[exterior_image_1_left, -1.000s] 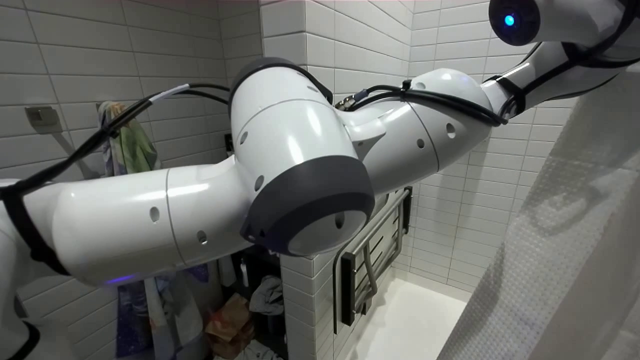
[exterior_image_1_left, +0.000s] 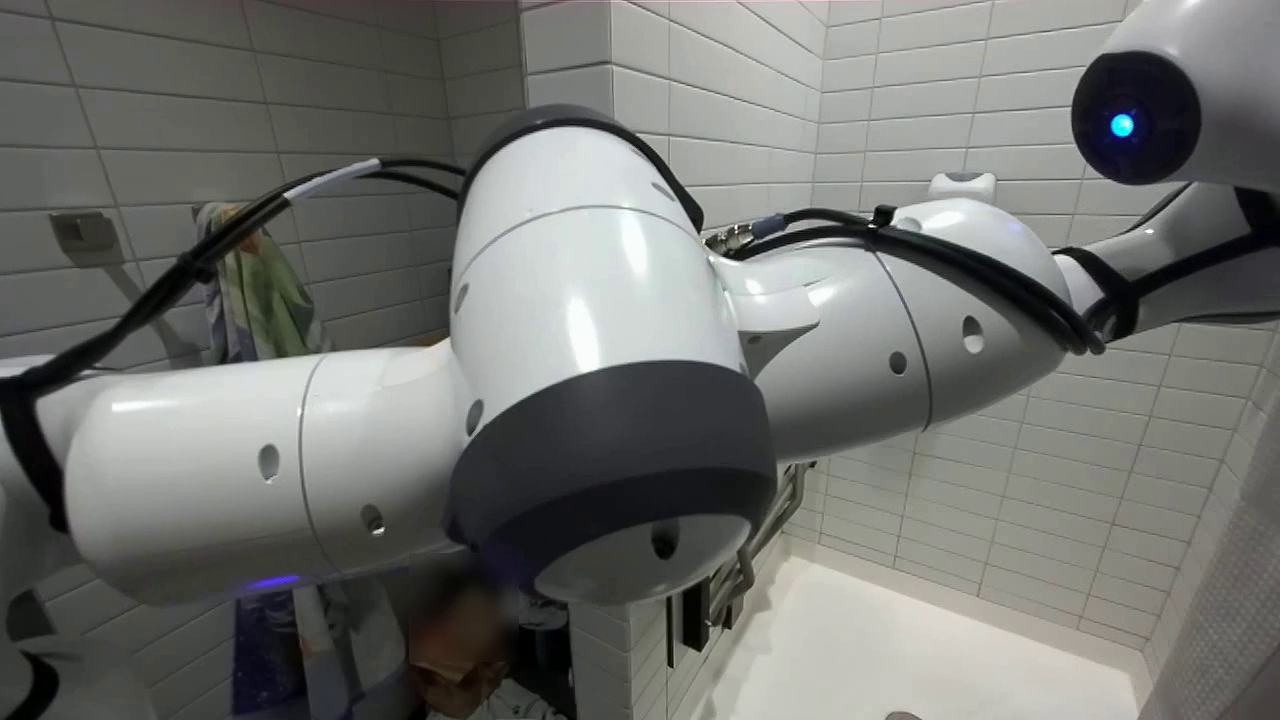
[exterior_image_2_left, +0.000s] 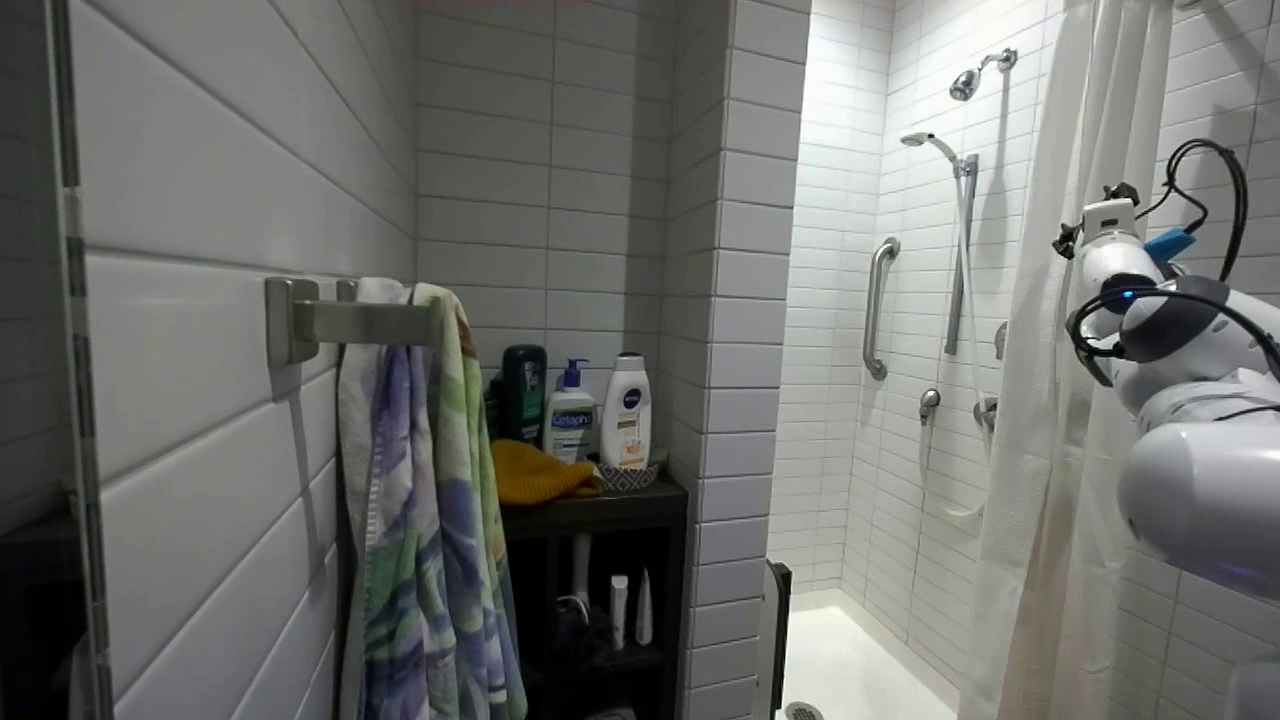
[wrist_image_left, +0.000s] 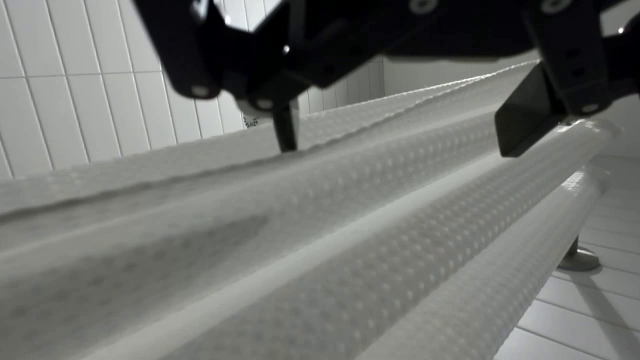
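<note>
The gripper is open in the wrist view, its two dark fingers (wrist_image_left: 286, 131) spread wide apart. A white, dimpled shower curtain (wrist_image_left: 336, 240) fills most of that view in long slanting folds. Both fingertips overlap the curtain's upper part; whether they touch it cannot be told. In exterior view 2 the curtain (exterior_image_2_left: 1032, 516) hangs at the right side of the shower opening, with the arm (exterior_image_2_left: 1182, 336) beside it. The fingers cannot be made out in either exterior view. A strip of curtain (exterior_image_1_left: 1248, 540) shows at the right edge of exterior view 1.
The white shower floor (exterior_image_1_left: 960, 654) is clear where visible. A grab bar (exterior_image_2_left: 881, 310) and hand shower (exterior_image_2_left: 930, 142) are on the shower walls. A tiled pillar (exterior_image_2_left: 756, 360) separates the shower from a dark shelf (exterior_image_2_left: 672, 504) with bottles. Colourful towels (exterior_image_2_left: 462, 480) hang on the left.
The arm's elbow has come lower, and its far end has shifted right and down. The curtain that crossed the lower right of exterior view 1 has shifted right, uncovering more shower floor and wall.
</note>
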